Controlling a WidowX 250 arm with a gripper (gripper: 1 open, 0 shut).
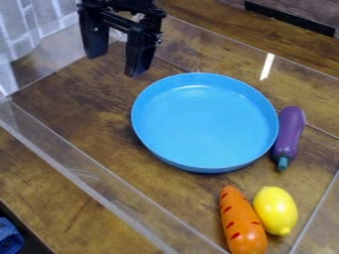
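My black gripper [115, 55] is open over the wooden surface at the top left, its two fingers apart with nothing visible between them. A round blue plate [204, 127] lies in the middle, to the lower right of the gripper. A purple eggplant [288, 133] lies beside the plate on the right. An orange carrot [241, 220] and a yellow lemon [275, 210] lie side by side at the bottom right.
Clear walls run round the work area, one crossing the lower left [106, 184]. The wood left of the plate is bare. A small blue object [8, 238] sits outside at the bottom left corner.
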